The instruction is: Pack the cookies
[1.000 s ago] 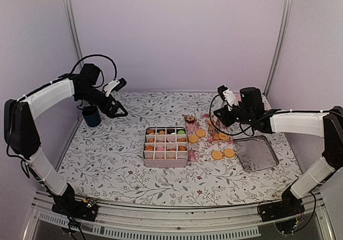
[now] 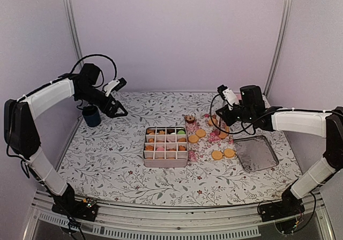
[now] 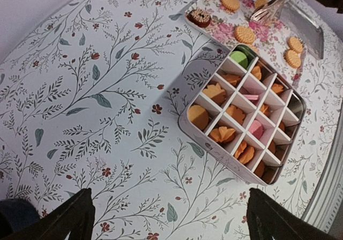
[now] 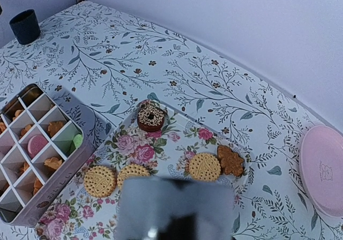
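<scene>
My right gripper point(image 2: 220, 114) is shut on a pale metal serving tool point(image 3: 270, 8), whose lower end sits low over the flowered mat point(image 2: 199, 155), among cookies. In the right wrist view its grey top point(image 4: 144, 202) is blurred and hides part of the mat. Round biscuits point(image 4: 204, 166), a chocolate ring cookie point(image 4: 150, 118) and a brown shaped cookie point(image 4: 230, 160) lie there. Left of the mat stands the divided tin point(image 2: 166, 164), many compartments filled with orange, pink and green pieces. My left gripper point(image 2: 121, 111) hangs open and empty at the left, away from the tin.
A shallow metal tray point(image 2: 257, 153) lies right of the mat, below the right arm. At the back right is a pink plate point(image 4: 324, 167). A dark cup point(image 2: 91, 116) stands at the far left. Between cup and tin the table is clear.
The serving tool's lower end has shifted slightly right, over the biscuits in the middle of the mat. The tin and left arm look unmoved.
</scene>
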